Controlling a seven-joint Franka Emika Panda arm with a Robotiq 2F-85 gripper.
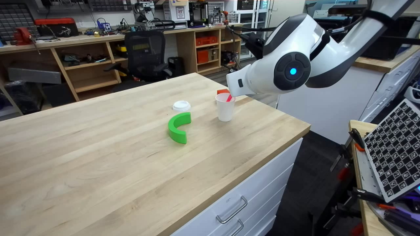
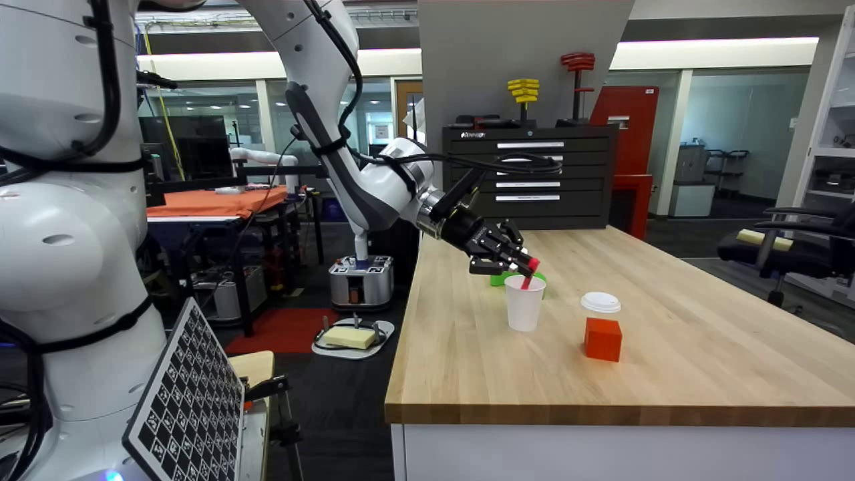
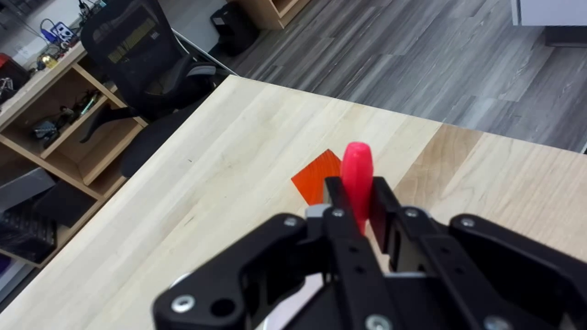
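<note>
A white paper cup stands upright near the table's right edge in exterior view 1. My gripper is tilted down over its rim, shut on a red stick-like object. The lower part of the red stick reaches into the mouth of the cup, and its top sticks up between the fingers. In exterior view 1 the arm hides my fingers; only a bit of red shows at the cup's opening. How deep the stick goes is hidden by the cup wall.
An orange-red block and a white lid lie close to the cup. A green half-ring rests on the other side. The rest of the wooden table is clear.
</note>
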